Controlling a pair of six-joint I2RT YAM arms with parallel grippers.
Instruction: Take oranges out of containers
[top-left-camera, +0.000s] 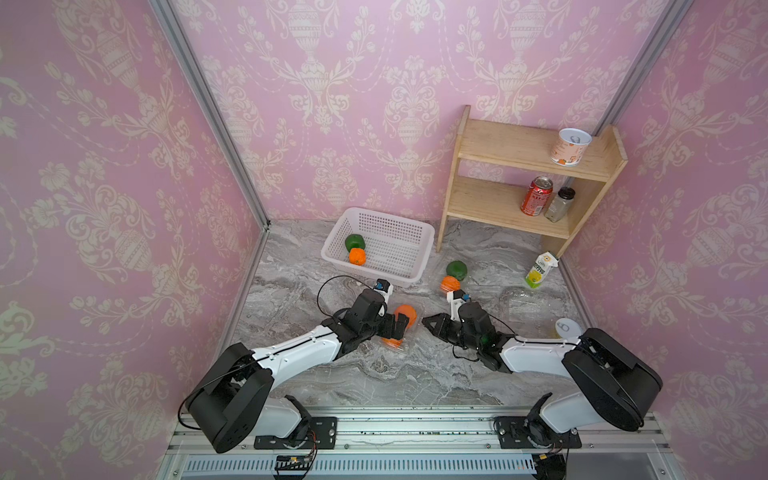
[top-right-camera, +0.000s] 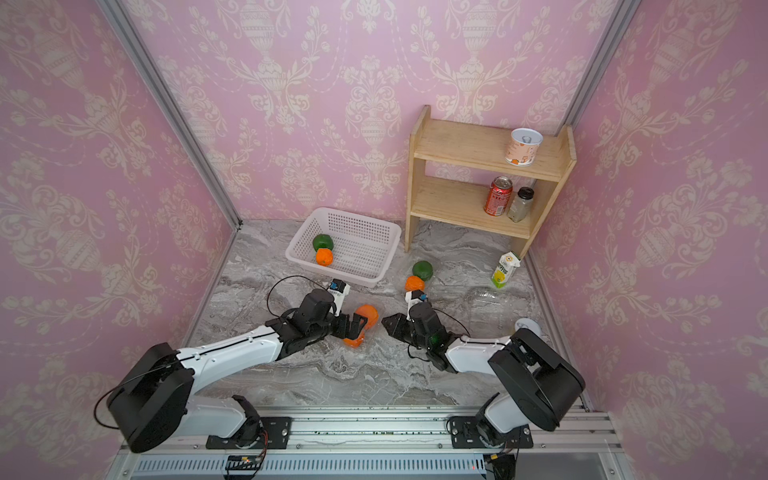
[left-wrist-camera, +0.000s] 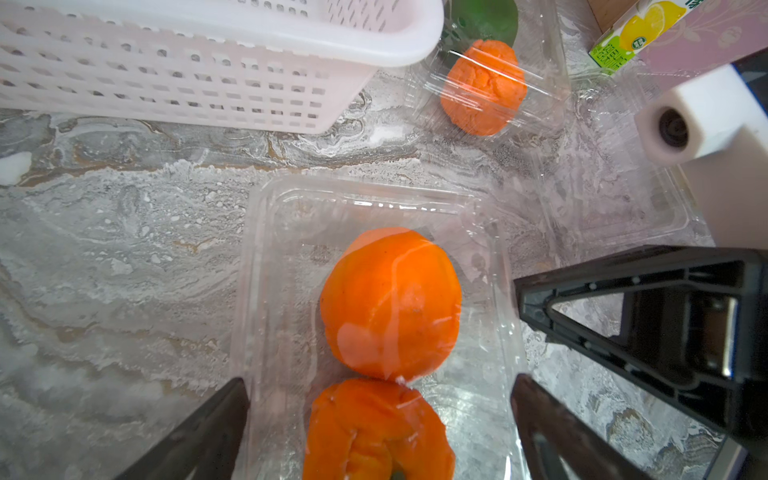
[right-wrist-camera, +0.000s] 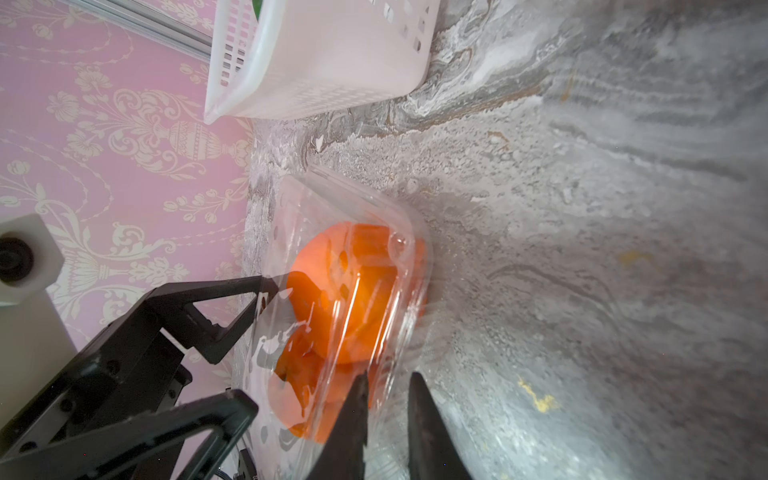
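Note:
An orange and an orange bell pepper, one (left-wrist-camera: 390, 302) behind the other (left-wrist-camera: 376, 436), lie in a clear plastic container (left-wrist-camera: 280, 208). My left gripper (top-left-camera: 395, 324) hangs open over them. My right gripper (top-left-camera: 433, 324) is beside the container's right side, low and part open, its fingertips near the wall with no orange between them. Farther back, another clear container (left-wrist-camera: 544, 96) holds an orange (left-wrist-camera: 482, 86) and a green fruit (top-left-camera: 456, 270). The white basket (top-left-camera: 336, 254) holds an orange (top-left-camera: 357, 257) and a green fruit (top-left-camera: 354, 241).
A wooden shelf (top-left-camera: 488, 205) with cans and a jar stands back right. A carton (top-left-camera: 541, 270), an empty clear container (left-wrist-camera: 616, 184) and a white-lidded can (top-left-camera: 567, 327) are on the right. The counter's left and front are clear.

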